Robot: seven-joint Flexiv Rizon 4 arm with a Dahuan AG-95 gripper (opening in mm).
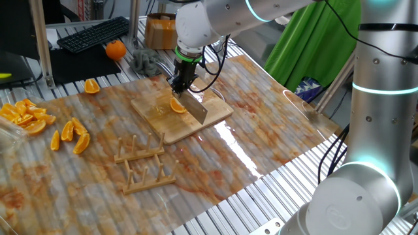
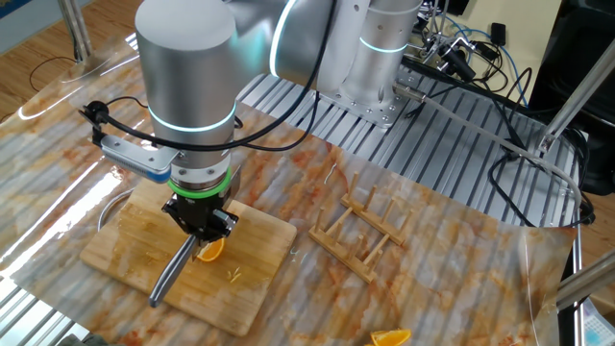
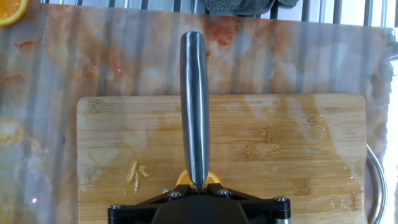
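My gripper (image 1: pixel 179 90) is shut on a cleaver, low over the wooden cutting board (image 1: pixel 157 124). In exterior view 1 the cleaver's broad blade (image 1: pixel 194 108) stands upright above the board. Its metal handle (image 3: pixel 195 106) juts away from the fingers in the wrist view and slants forward in exterior view 2. An orange piece (image 2: pixel 211 251) lies on the board right beside the blade. The wrist view shows only a sliver of this orange piece (image 3: pixel 213 178) behind the gripper. Whether the blade's edge touches the fruit or the board cannot be made out.
A wooden peg rack (image 1: pixel 144 163) stands in front of the board. Orange wedges (image 1: pixel 72 134) and a heap of cut oranges (image 1: pixel 25 117) lie to the left in exterior view 1. Farther back are a whole orange (image 1: pixel 115 50) and a grey cloth (image 1: pixel 147 61). The tabletop right of the rack is clear.
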